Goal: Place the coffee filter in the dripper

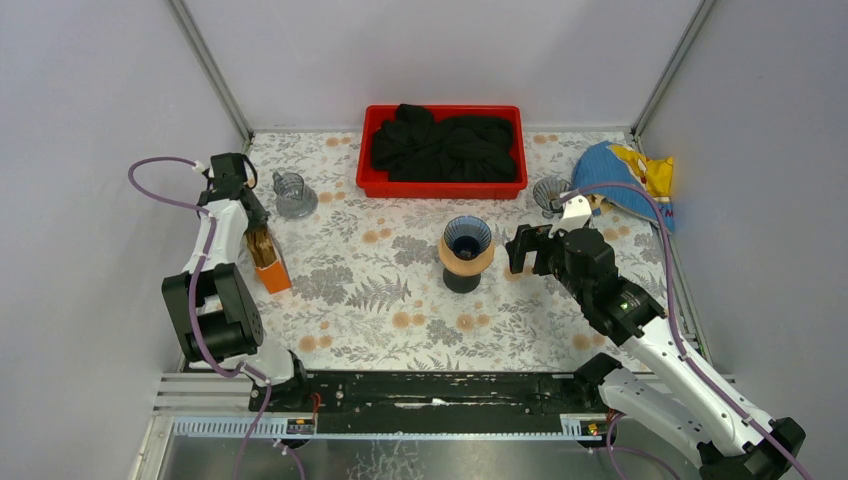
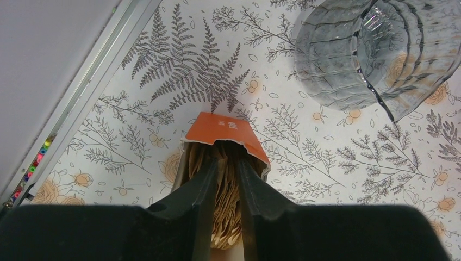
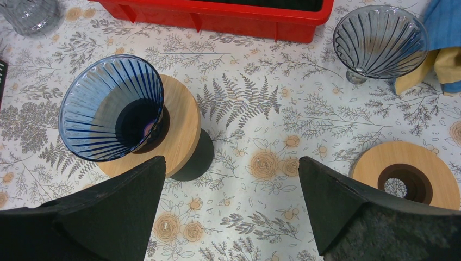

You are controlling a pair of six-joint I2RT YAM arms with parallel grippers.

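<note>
An orange box of brown paper filters stands at the left of the table. My left gripper is over it, its fingertips slightly apart among the filters; I see none clearly gripped. The blue ribbed glass dripper sits in a wooden-collared stand at the table's middle. My right gripper is open to the right of it, nothing between its fingers.
A glass jug is beside the box. A red bin with dark cloth is at the back. A clear glass cone, a blue-yellow cloth and a wooden ring are on the right.
</note>
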